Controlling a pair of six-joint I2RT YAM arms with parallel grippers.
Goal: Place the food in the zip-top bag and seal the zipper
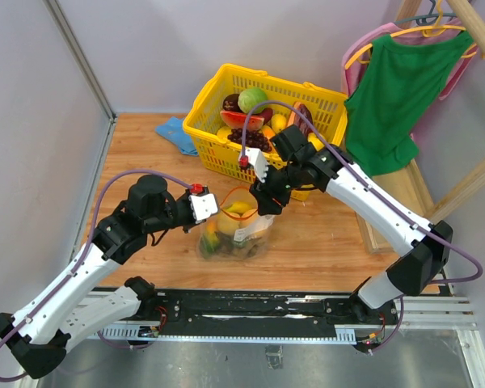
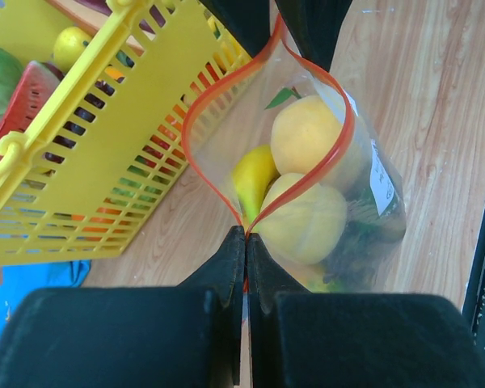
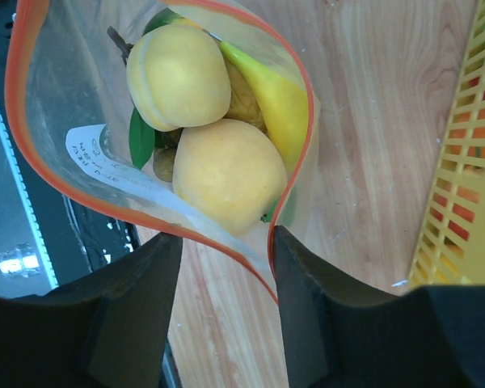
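Observation:
A clear zip top bag [image 1: 234, 245] with an orange rim stands on the table, its mouth spread wide. Inside are pale round fruits [image 3: 229, 175], a yellow-green piece [image 2: 255, 179] and green leaves. My left gripper is shut on one corner of the orange rim [image 2: 343, 141]. At the opposite corner, my right gripper has its fingers apart, with the rim passing between them. In the right wrist view the rim touches the right-hand finger [image 3: 295, 271] and stands clear of the other fingertip. A white label shows on the bag's side.
A yellow basket [image 1: 214, 153] of produce stands close behind the bag. Left of it lies a blue cloth [image 1: 176, 136]. A green garment [image 1: 404, 105] hangs at the back right. The table [image 1: 327, 250] is bare to the right of the bag.

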